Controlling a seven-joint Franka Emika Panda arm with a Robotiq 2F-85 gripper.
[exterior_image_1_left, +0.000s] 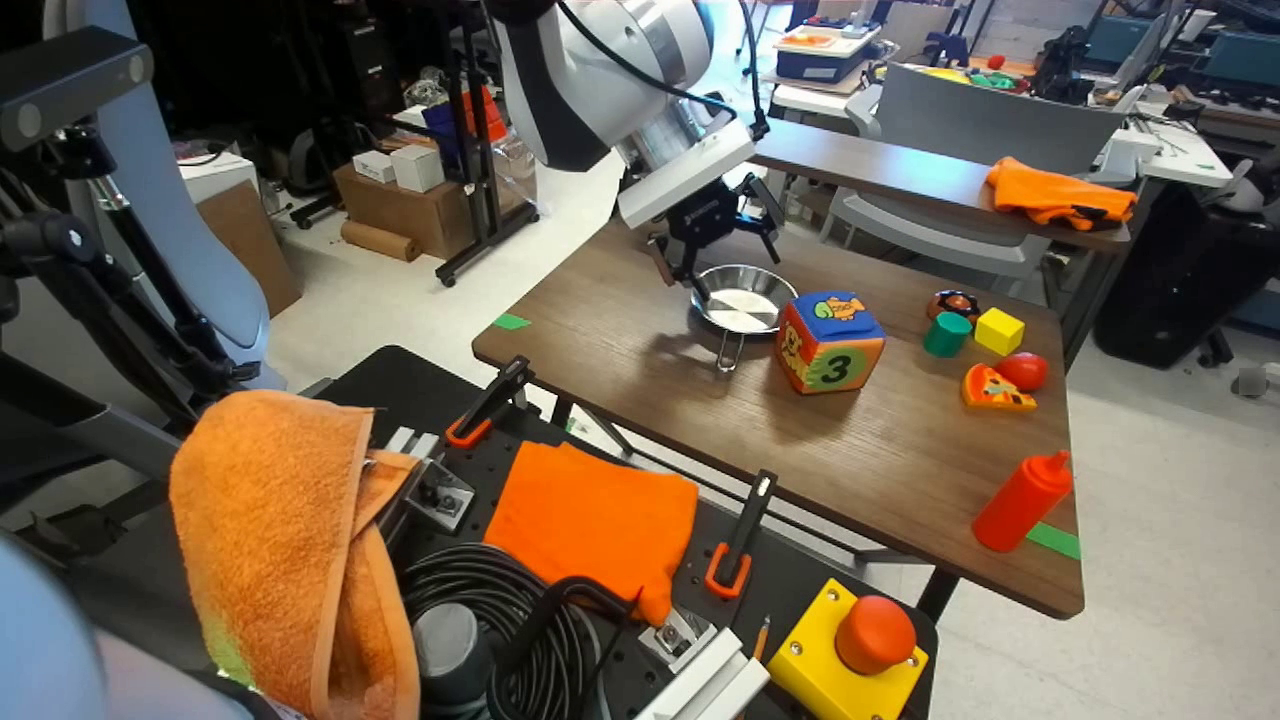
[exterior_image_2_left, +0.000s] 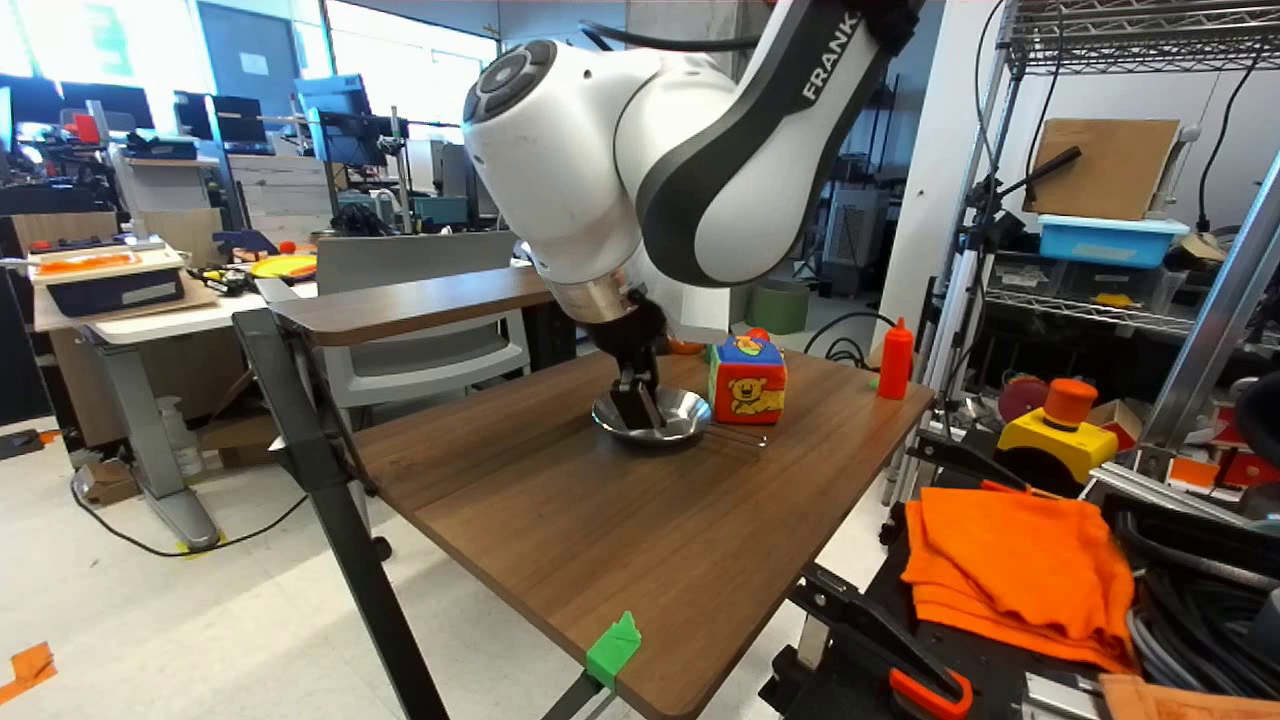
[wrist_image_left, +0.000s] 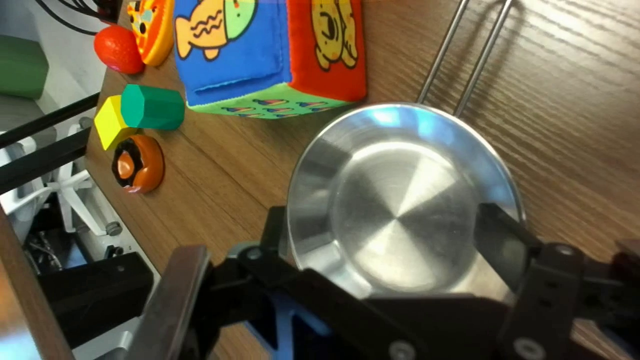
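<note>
A shiny metal pan (wrist_image_left: 399, 210) sits on the wooden table, its thin wire handle (wrist_image_left: 441, 54) pointing away from my gripper. The fingers are open, spread wide across the pan. One finger (wrist_image_left: 274, 231) is just outside the rim; the other finger (wrist_image_left: 504, 240) overlaps the opposite side of the pan. Whether either touches the metal, I cannot tell. In exterior view 1 the gripper is tilted over the pan's far left side. Beside the pan stands a soft picture cube (exterior_image_1_left: 830, 344) with a blue top.
At the table's right lie a green block (exterior_image_1_left: 947, 335), a yellow block (exterior_image_1_left: 998, 331), a red ball (exterior_image_1_left: 1023, 371), a toy pizza slice (exterior_image_1_left: 997, 389) and an orange-black doughnut (wrist_image_left: 138, 163). A red bottle (exterior_image_1_left: 1022, 502) stands near the corner. The table's left part is clear.
</note>
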